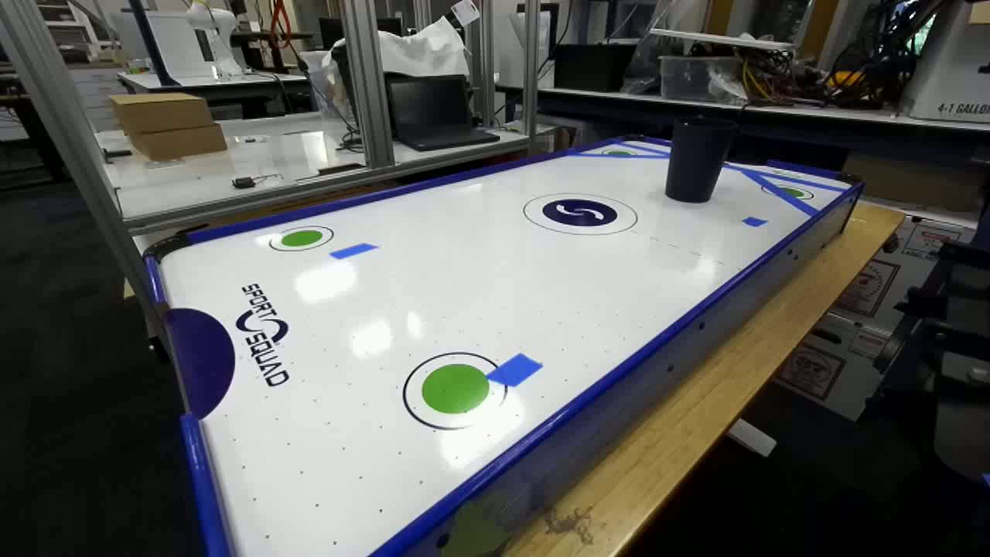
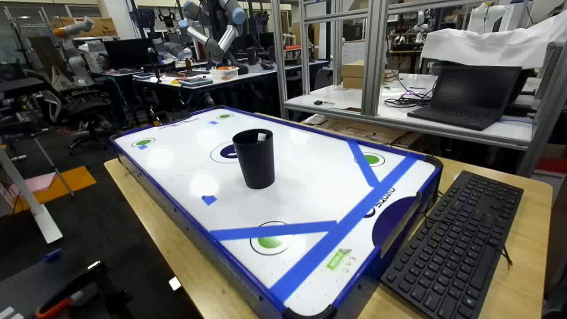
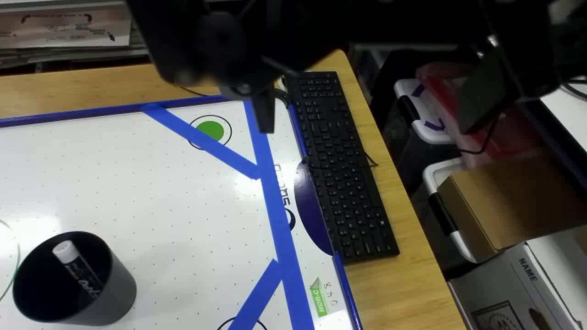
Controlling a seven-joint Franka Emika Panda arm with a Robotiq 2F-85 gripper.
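Observation:
A black cup (image 1: 698, 162) stands upright on the white air hockey table (image 2: 313, 170), beyond its centre circle in exterior view 1. Inside the cup (image 3: 113, 294) leans a marker (image 3: 77, 264) with a white cap, seen from above in the wrist view. Only the cap (image 2: 261, 137) shows in exterior view 2. Along the top of the wrist view my gripper is open, its dark fingers (image 3: 265, 112) wide apart and nothing held between them. The cup lies well off to the lower left of the fingers there. Neither exterior view shows the gripper.
A black keyboard (image 3: 344, 165) lies on the wooden ledge by the table's end. Blue tape strips (image 2: 345, 223) mark that end. A laptop (image 2: 467, 95) sits on the shelf behind. Around the cup the white surface is bare.

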